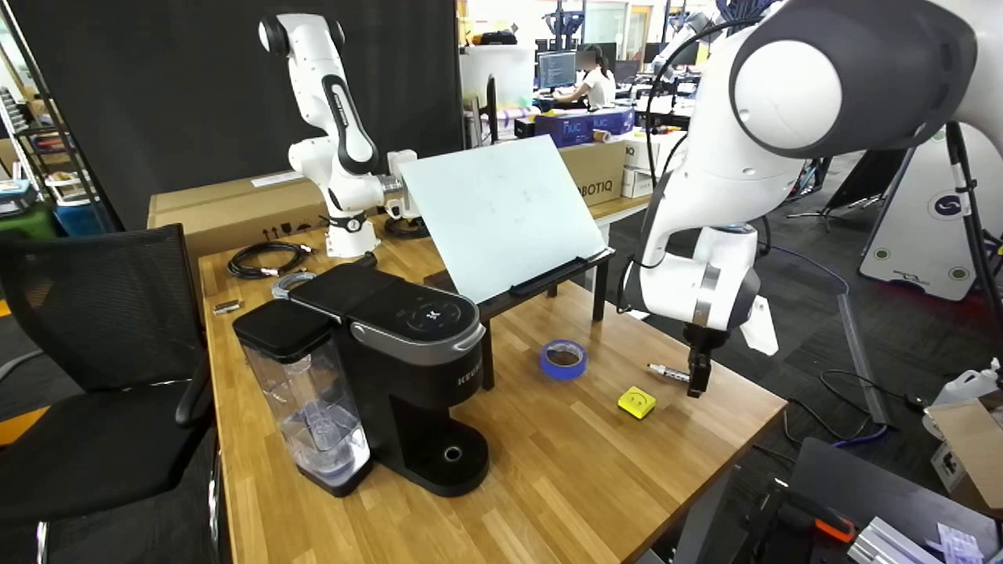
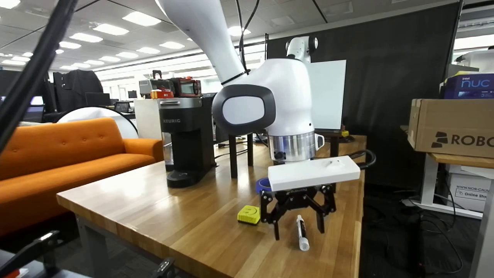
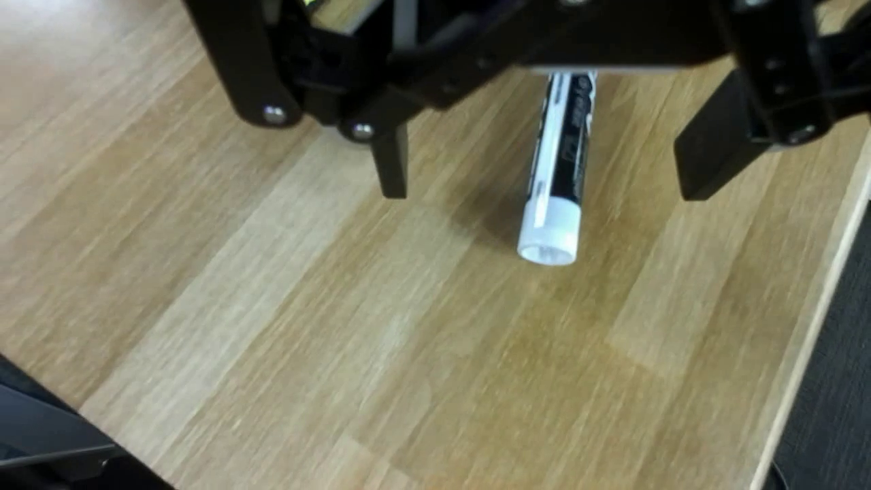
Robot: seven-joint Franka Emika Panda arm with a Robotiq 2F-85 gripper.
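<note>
A marker (image 3: 563, 155) with a black label and white end lies on the wooden table. In the wrist view it sits between my spread fingers, touching neither, with its far end hidden behind the gripper's body. My gripper (image 2: 298, 234) is open and empty above the table; exterior view 2 shows the marker (image 2: 302, 234) lying between and below its fingertips. From exterior view 1, the gripper (image 1: 697, 387) partly covers the marker (image 1: 665, 372).
Close by are a yellow square block (image 1: 636, 403) and a blue tape roll (image 1: 563, 359). A black coffee machine (image 1: 414, 329) and a whiteboard (image 1: 508, 211) on a stand occupy the table farther off. Bare tabletop (image 1: 564, 479) lies at the front; the right edge is near.
</note>
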